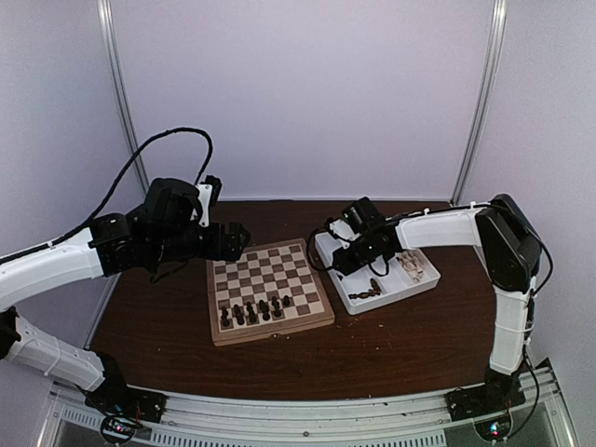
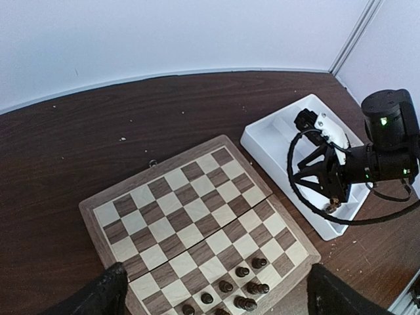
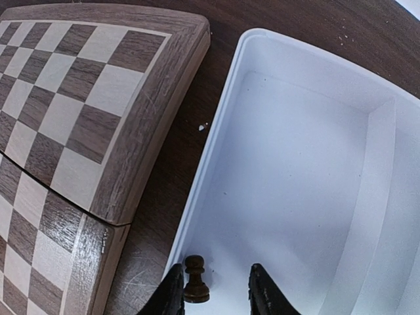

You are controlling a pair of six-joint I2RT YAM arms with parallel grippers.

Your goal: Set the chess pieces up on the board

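Observation:
The chessboard (image 1: 265,270) lies flat in the middle of the table, with several dark pieces (image 1: 251,313) standing at its near side. My left gripper hangs above the board, open and empty, its fingers (image 2: 105,292) wide apart. Over the left part of the white tray (image 1: 400,296), my right gripper points down with its fingers apart. A dark pawn (image 3: 195,282) lies on the tray floor against the tray's left wall, between those fingers and closer to the left one; no grip on it shows.
More dark pieces (image 1: 366,291) lie at the tray's near side, and light pieces (image 1: 410,264) are heaped in its right part. The tray's raised wall (image 3: 209,157) stands close beside the board's right edge. Bare table stretches in front of both.

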